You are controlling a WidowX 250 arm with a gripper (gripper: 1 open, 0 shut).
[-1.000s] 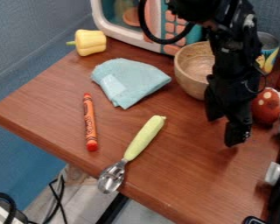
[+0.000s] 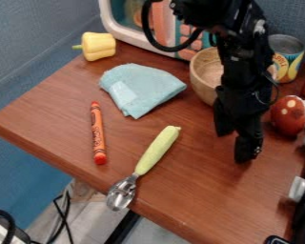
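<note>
My black gripper (image 2: 246,150) hangs low over the right half of the wooden table (image 2: 193,210), just in front of a light wooden bowl (image 2: 205,74) that it partly hides. Left of it lie a spoon-like tool with a pale green handle (image 2: 159,150), an orange crayon (image 2: 98,132) and a folded light blue cloth (image 2: 141,88). Whether the fingers are open or shut is hard to make out.
A yellow toy (image 2: 96,46) bell pepper sits at the back left, beside a toy oven (image 2: 115,14). A can (image 2: 288,55), a red spotted toy (image 2: 289,115) and black equipment with white knobs (image 2: 299,186) crowd the right edge.
My gripper has moved slightly left and down, and the arm now covers more of the bowl. The objects on the table look unmoved.
</note>
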